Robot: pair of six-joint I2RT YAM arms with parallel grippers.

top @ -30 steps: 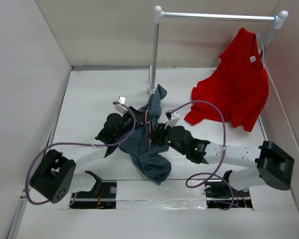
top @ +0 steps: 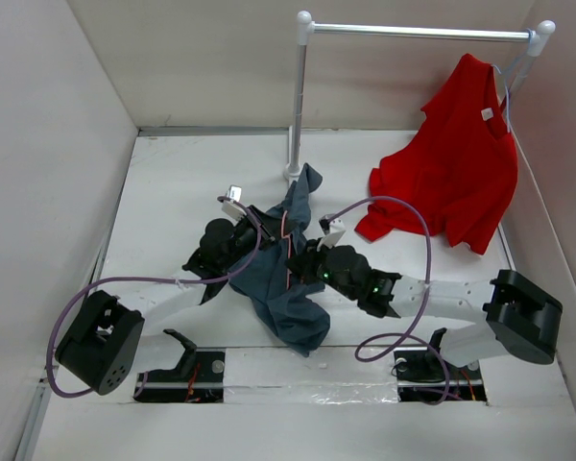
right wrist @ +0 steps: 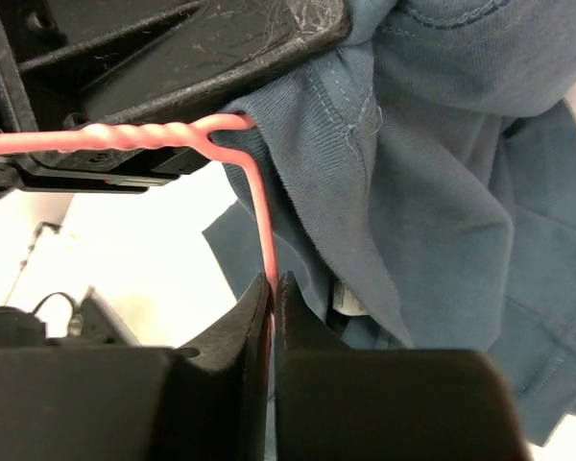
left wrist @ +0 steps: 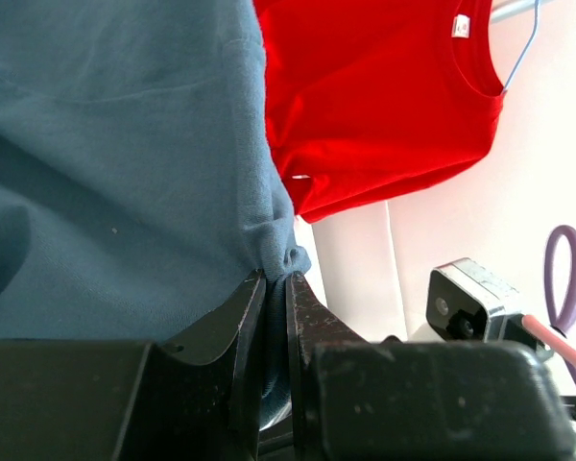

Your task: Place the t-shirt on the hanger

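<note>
The dark blue-grey t-shirt lies bunched in the middle of the floor, partly lifted between both grippers. My left gripper is shut on its gathered edge, which fills the left side of the left wrist view. A pink wire hanger runs beside and into the fabric; one of its shoulder arms drops between the fingertips of my right gripper, which look nearly closed around it. Whether they grip it firmly cannot be told. The two grippers are very close together, the left one a little higher in the top view.
A red t-shirt hangs on a blue hanger at the right end of the metal rail, spreading onto the floor at the back right. The white floor is clear at the back left. Purple cables arc over both arms.
The right arm has shifted very slightly to the left over the last second. The left arm, the t-shirt and the hanger show almost no movement.
</note>
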